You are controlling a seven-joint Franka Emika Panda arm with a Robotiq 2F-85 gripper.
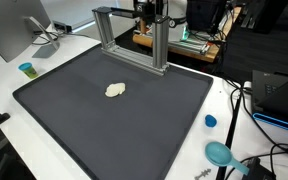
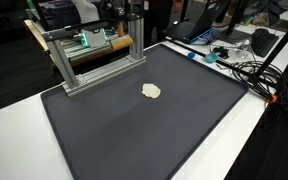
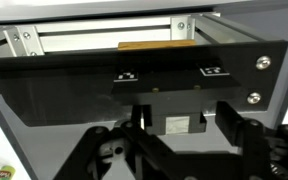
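Observation:
In the wrist view my gripper is at the black front panel (image 3: pixel 79 95) of a metal-framed unit. Its dark fingers (image 3: pixel 227 118) stand apart. A small dark piece with a pale patch (image 3: pixel 177 124) shows between them, with a gap on the right side; whether the left finger touches it is unclear. Behind the panel lies a wooden block (image 3: pixel 156 45). A silver frame (image 1: pixel 156 66) stands at the mat's back edge, also seen as the frame (image 2: pixel 104 77) in the second exterior view. The fingertips are too small to make out from outside.
A cream flat piece (image 1: pixel 115 90) lies on the dark mat (image 1: pixel 124 130), which is otherwise clear. A blue-topped green cup (image 1: pixel 27 70) stands left of the mat. On the right are a blue object (image 1: pixel 210 121) and a turquoise ladle-like item (image 1: pixel 222 155).

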